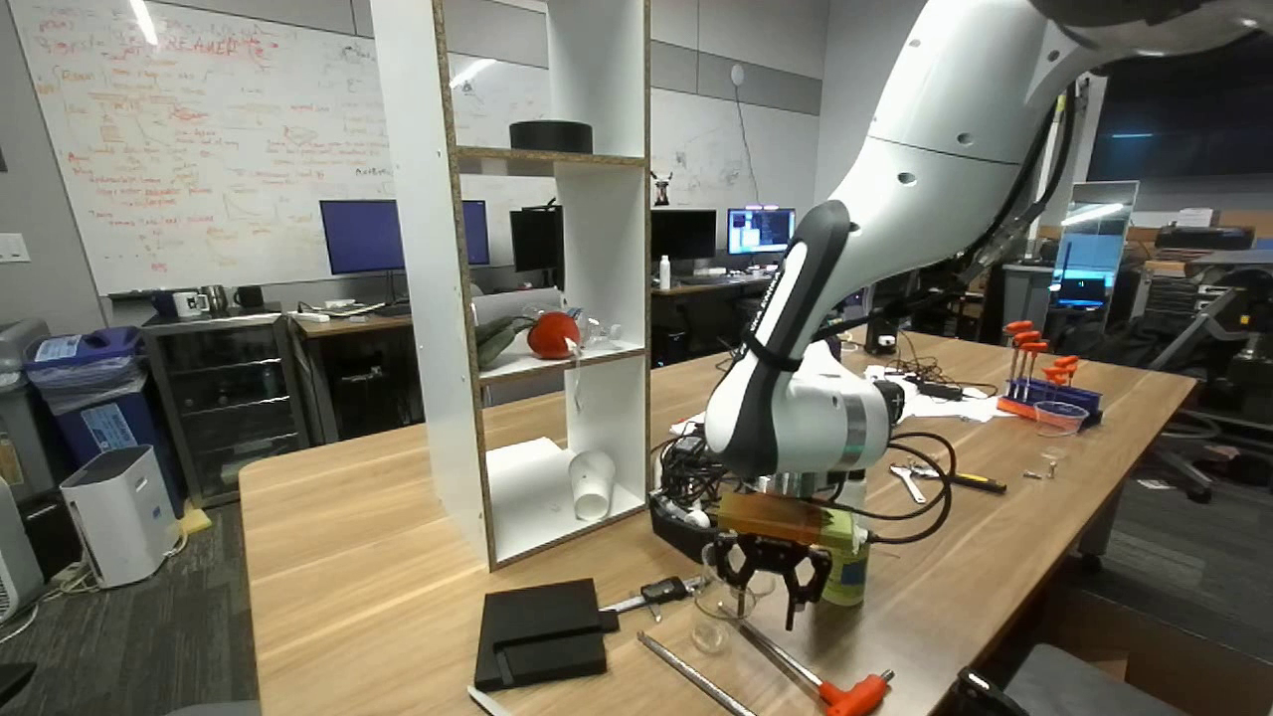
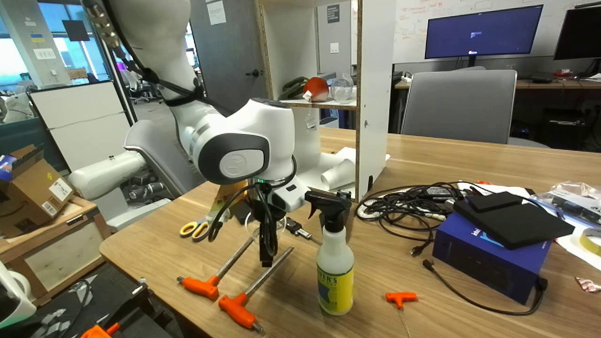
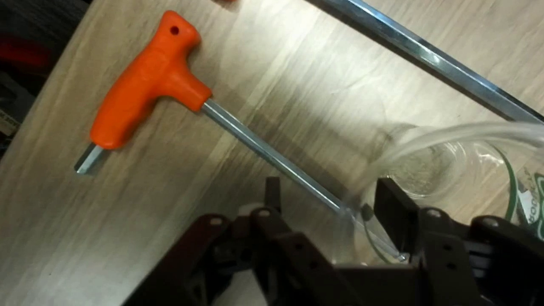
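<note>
A clear plastic cup [image 1: 712,630] stands on the table under my gripper [image 1: 761,597], its rim leaning towards the right in exterior view 1. In the wrist view my gripper is part open. One of its fingers [image 3: 392,204] reaches inside the mouth of the clear cup [image 3: 433,168], and the other stays outside, so the near cup wall lies in the gap. No grip on that wall shows. An orange-handled hex key [image 3: 145,84] lies flat, its shaft running towards the cup. In exterior view 2 the arm and cables partly hide the cup.
A second metal shaft [image 3: 433,56] lies beyond the hex key. Close by stand a spray bottle [image 2: 335,270] and a white shelf unit [image 1: 467,358]. A black box [image 1: 543,632] and a caliper [image 1: 662,591] lie left of the cup in exterior view 1.
</note>
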